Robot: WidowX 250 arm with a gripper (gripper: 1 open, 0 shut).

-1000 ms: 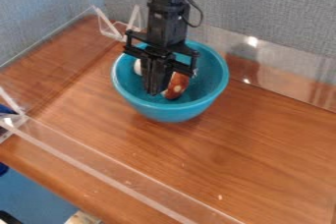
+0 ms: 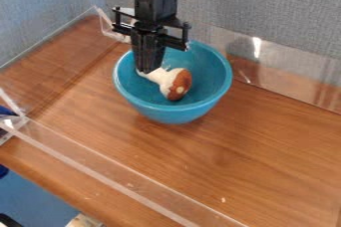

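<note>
A turquoise bowl (image 2: 200, 106) stands on the wooden table toward the back centre. Inside it lies a white and orange-brown object (image 2: 176, 84), perhaps a small soft toy. My black gripper (image 2: 150, 68) reaches into the left part of the bowl, its tip just above and left of that object. It looks shut; whether anything is between its fingers is hard to make out.
The wooden tabletop (image 2: 253, 171) is clear to the front and right. Clear plastic edging runs along the back and left sides. A blue floor shows at the lower left, and a grey wall rises behind.
My gripper has moved left and slightly up within the bowl, uncovering more of the white and brown object, which appears slightly shifted.
</note>
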